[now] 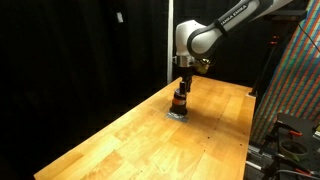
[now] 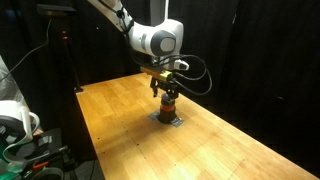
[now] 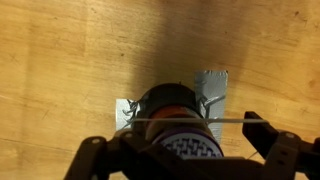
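A dark, round, upright object [image 1: 178, 106] with an orange-brown band stands on the wooden table. Silver tape [image 3: 211, 90] shows at its base. In the wrist view the object's grey, textured top [image 3: 190, 146] lies between my gripper's spread black fingers [image 3: 268, 137]. A thin pale strip [image 3: 185, 121] runs across between the fingers, in front of the object. Exterior view 2 has my gripper [image 2: 167, 92] right above the object [image 2: 168, 110]; whether they touch cannot be made out. The fingers are open.
Bare wooden table [image 1: 125, 145] surrounds the object on all sides. Dark curtains [image 1: 80, 70] hang behind the table. A black stand or chair [image 1: 293, 145] is at the right, off the table. A loose cable [image 2: 205, 75] loops beside the gripper.
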